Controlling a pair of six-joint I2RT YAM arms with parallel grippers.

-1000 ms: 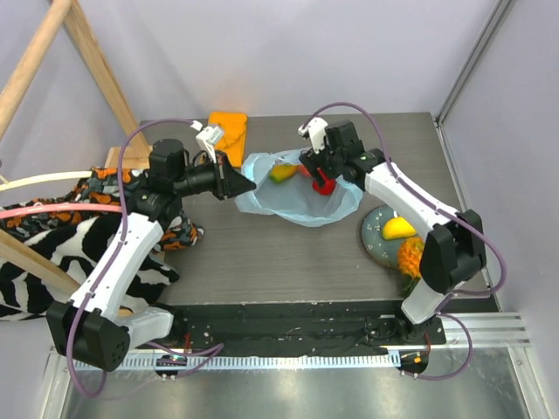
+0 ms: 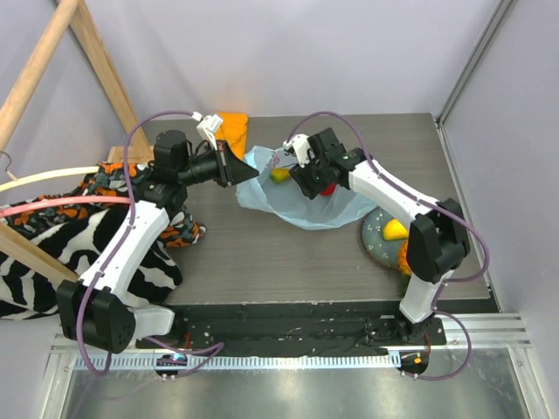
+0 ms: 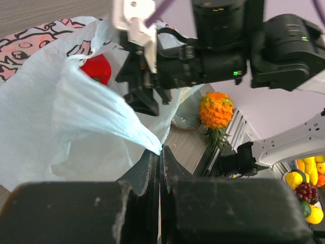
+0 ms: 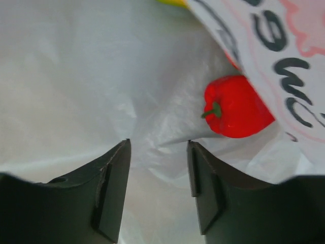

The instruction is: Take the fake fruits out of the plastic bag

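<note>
The pale plastic bag [image 2: 306, 216] lies open on the table, its left edge pinched in my left gripper, which is shut on the thin film. Inside the bag are a red bell pepper [image 4: 238, 108] with a green stem and a yellow fruit [image 2: 279, 175]. My right gripper is inside the bag's mouth, fingers apart, with only bag film visible beyond the gap. The pepper is to the right of its fingers in the right wrist view, apart from them. A printed bag flap partly covers the pepper there.
A round plate [image 2: 377, 241] at the right holds a yellow fruit [image 2: 395, 230], with an orange pineapple [image 2: 403, 257] at its front, partly behind the right arm. An orange cloth [image 2: 232, 133] lies at the back left. The table's front middle [image 2: 271, 271] is clear.
My right gripper moved left and toward the front over the bag, now hiding more of the pepper. The left gripper has moved toward the back.
</note>
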